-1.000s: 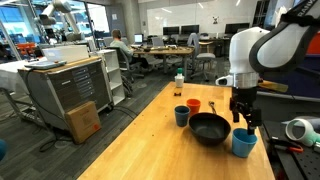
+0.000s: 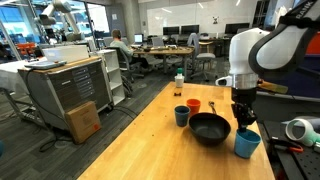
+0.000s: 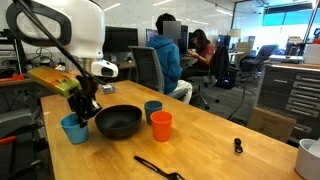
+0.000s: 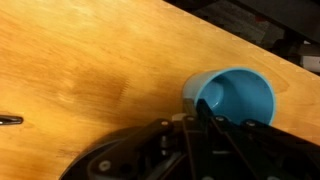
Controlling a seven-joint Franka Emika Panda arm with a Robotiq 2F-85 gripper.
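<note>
The light blue cup (image 2: pixel 247 144) is near the table's right edge, beside a black bowl (image 2: pixel 210 130). My gripper (image 2: pixel 242 127) points down at the cup's rim and is shut on its wall. In the wrist view, the fingertips of the gripper meet the near rim of the blue cup (image 4: pixel 240 98), whose inside looks empty. From the other side, the blue cup (image 3: pixel 74 128) appears upright or nearly so, left of the black bowl (image 3: pixel 118 122). Whether its base still touches the table is hard to tell.
A red cup (image 3: pixel 161 125) and a dark blue cup (image 3: pixel 153 107) stand beyond the bowl. A black-handled utensil (image 3: pixel 158 168) lies on the table. At the right edge is a white container (image 3: pixel 308 158). Much of the wooden table (image 2: pixel 150 145) is bare.
The gripper has come down onto the cup's rim and closed there. The blue cup has shifted slightly to the right in exterior view 1; the bowl and other cups have stayed put.
</note>
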